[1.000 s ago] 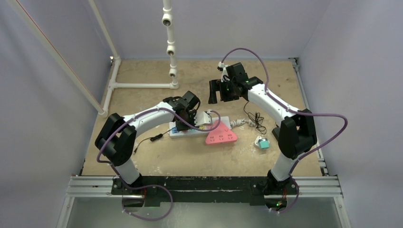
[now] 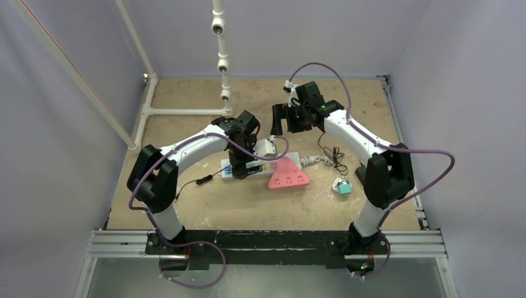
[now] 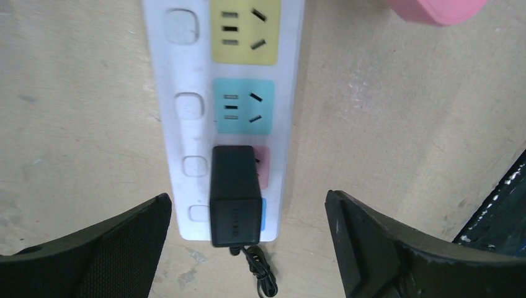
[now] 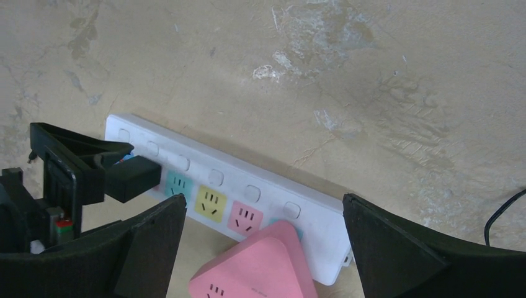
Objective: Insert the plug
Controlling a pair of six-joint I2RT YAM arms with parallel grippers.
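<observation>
A white power strip (image 3: pixel 186 136) with coloured socket squares lies in mid-table. On the end with the thin cord sits a black block-shaped plug (image 3: pixel 235 198), covering part of the pink and blue squares; whether it is fully seated I cannot tell. My left gripper is open above that end, one finger to each side of the plug and apart from it. In the right wrist view the plug (image 4: pixel 132 177) shows beside the left gripper. My right gripper is open above the table behind the strip, nothing between its fingers.
A pink triangular power strip (image 2: pixel 288 179) lies partly over the right part of the white one. A white and teal adapter (image 2: pixel 343 187) lies at the right, with coiled black cable (image 2: pixel 337 158) behind it. The front left of the table is mostly clear.
My left arm has risen slightly from the strip, its wrist shifting a little toward the back in the top view. The right arm has not moved.
</observation>
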